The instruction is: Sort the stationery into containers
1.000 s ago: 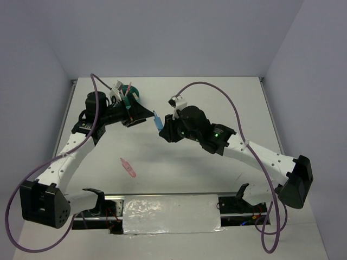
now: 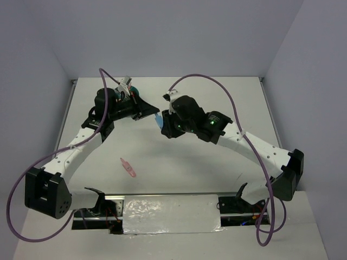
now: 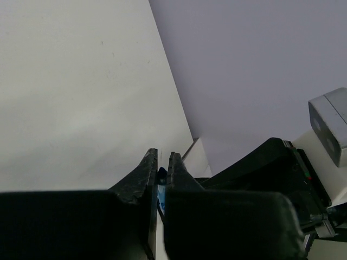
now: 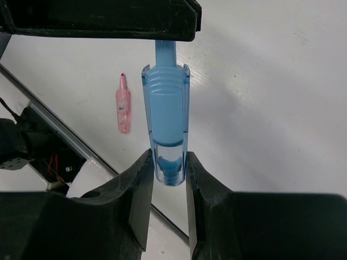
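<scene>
A blue translucent stationery item [image 4: 166, 108] hangs between my two grippers at mid-table height, upright in the right wrist view. My right gripper is shut on its lower clear end. My left gripper is shut at its narrow upper end, with a bit of blue showing between the fingers. A pink item [image 2: 128, 167] of similar shape lies on the white table at the front left. Behind the left arm, a green container [image 2: 134, 90] is mostly hidden.
The white table [image 2: 217, 168] is mostly clear around the pink item and at the right. Grey walls close in the back and sides. A metal rail [image 2: 171, 193] runs along the front edge.
Both grippers have moved slightly toward the back and right with the blue item. The left gripper has come onto the item's narrow end. The pink item is unmoved.
</scene>
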